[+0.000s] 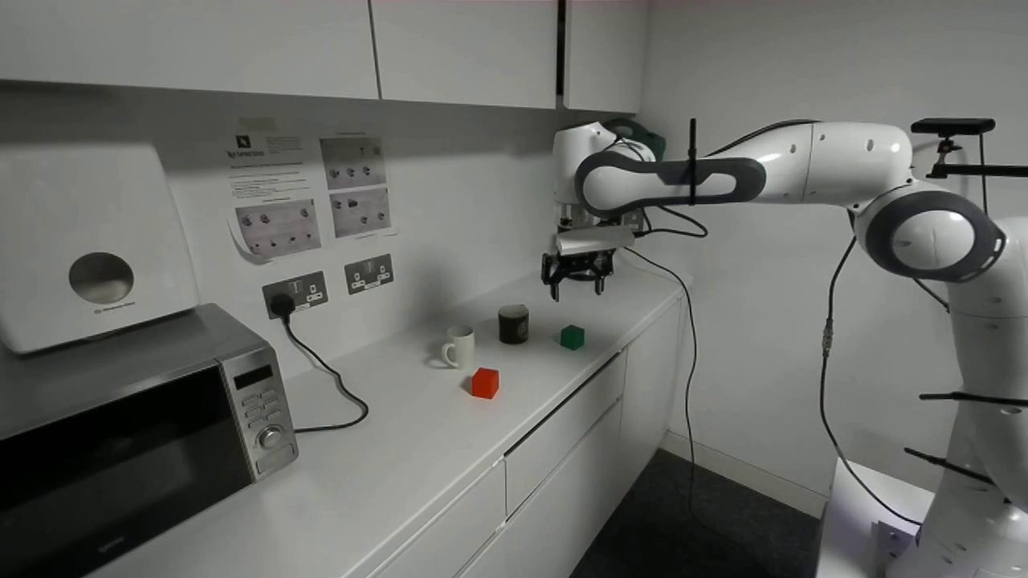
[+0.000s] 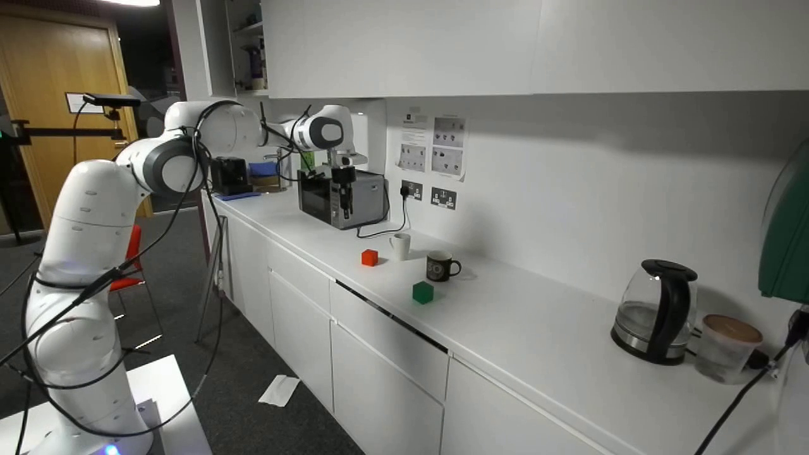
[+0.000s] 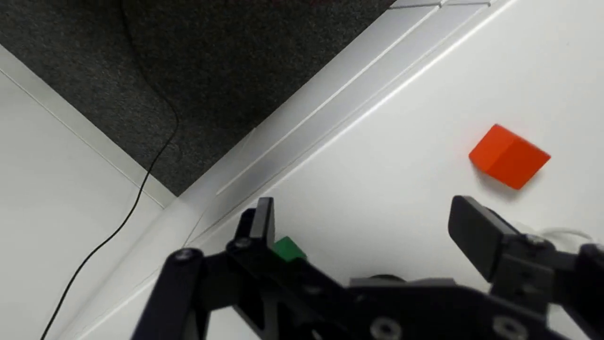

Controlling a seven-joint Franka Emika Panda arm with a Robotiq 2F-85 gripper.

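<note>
My gripper [image 1: 577,287] hangs high above the white counter. In the wrist view its fingers [image 3: 474,235] stand wide apart, open, with nothing held between them. A red cube [image 1: 484,384] sits on the counter near a white mug [image 1: 460,347]. Farther toward the corner are a dark mug [image 1: 513,324] and a green cube [image 1: 573,337], the cube nearer the front edge. From the wrist, the red cube [image 3: 509,157] lies beyond the right finger, while the left finger partly covers the green cube [image 3: 289,249]. The gripper body hides most of the dark mug.
A microwave [image 2: 345,198] stands at one end of the counter [image 2: 523,322], its cable lying on the surface. A glass kettle [image 2: 654,315] and a lidded container [image 2: 726,345] occupy the other end. Wall cupboards [image 1: 467,48] overhang the counter. Between green cube and kettle is free room.
</note>
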